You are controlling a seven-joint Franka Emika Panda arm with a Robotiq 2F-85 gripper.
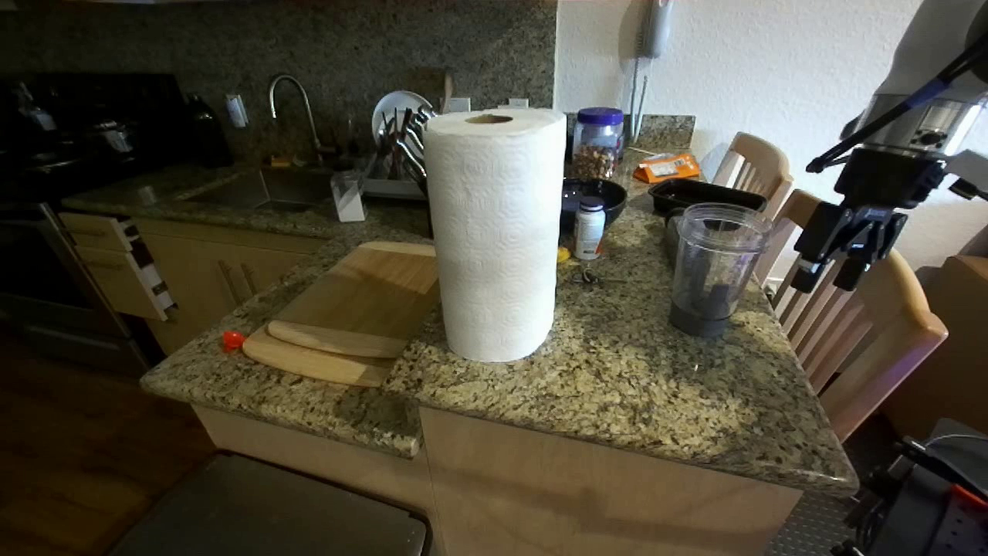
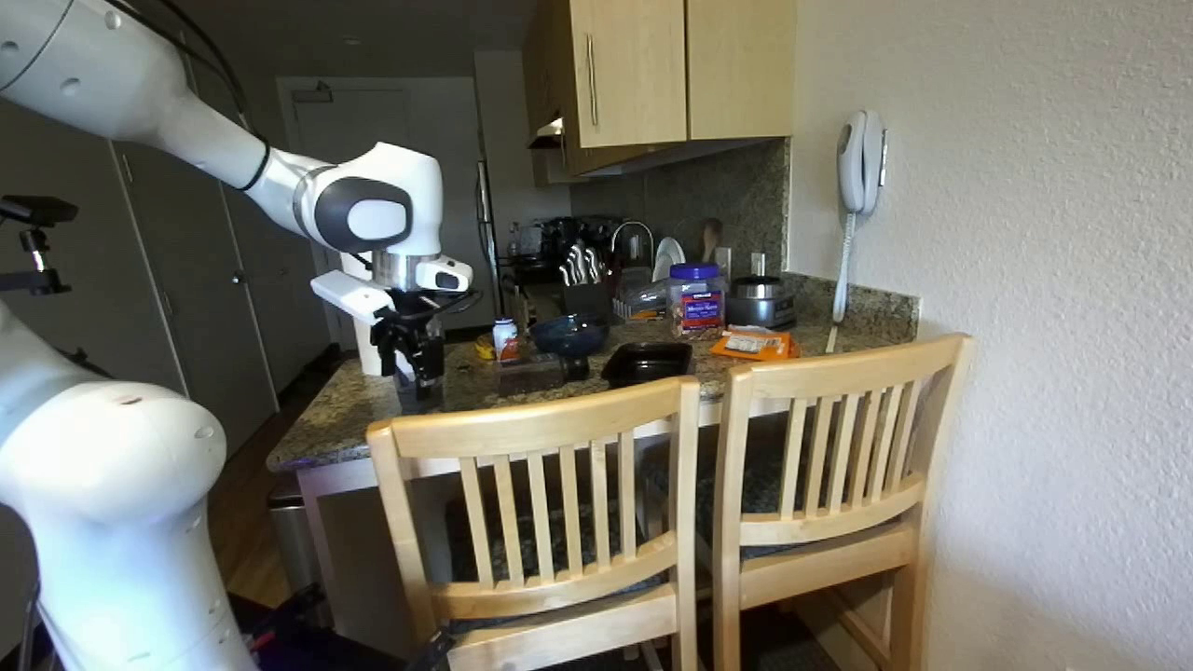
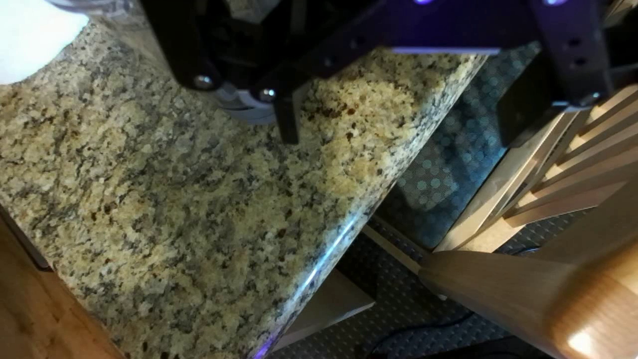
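Beyond the counter's right edge, my gripper (image 1: 826, 275) hangs in the air above the chairs, pointing down. Its fingers are open; in the wrist view the fingers (image 3: 288, 122) are wide apart with only counter edge and floor visible between them. A clear blender cup (image 1: 718, 264) with a dark bottom stands upright on the granite counter (image 1: 593, 389), left of the gripper and apart from it. The wrist view shows part of the cup (image 3: 248, 110), mostly covered by a finger. A tall white paper towel roll (image 1: 495, 241) stands near the counter's front edge.
Wooden chairs (image 2: 537, 425) line the counter below the gripper. Farther back are a white bottle (image 1: 590, 228), a dark bowl (image 1: 607, 194), a black tray (image 1: 708, 194), an orange bag (image 1: 668, 167) and a purple-lidded jar (image 1: 597, 144). Cutting boards (image 1: 356, 296) lie left. The counter's near right corner is clear.
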